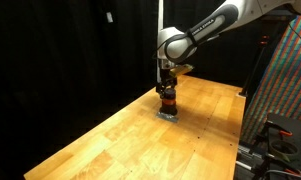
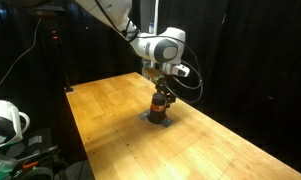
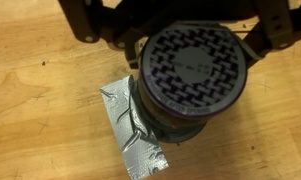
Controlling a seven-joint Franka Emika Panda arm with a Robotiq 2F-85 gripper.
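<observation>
A dark canister (image 1: 168, 103) with a reddish band stands upright on the wooden table, on a flat base held down by silver tape (image 3: 133, 130). From the wrist, its dark patterned round top (image 3: 193, 68) fills the middle of the view. My gripper (image 2: 164, 93) points down at the canister's top, very close to it, and is open. In the wrist view dark finger parts (image 3: 282, 22) show at the upper edge, on either side of the canister's top. Whether they touch it cannot be told.
Around the canister the wooden table (image 1: 120, 145) is clear. Black curtains (image 1: 70, 70) hang behind it. A second, white robot arm part (image 2: 8, 130) stands off the table's near left side in the second exterior view.
</observation>
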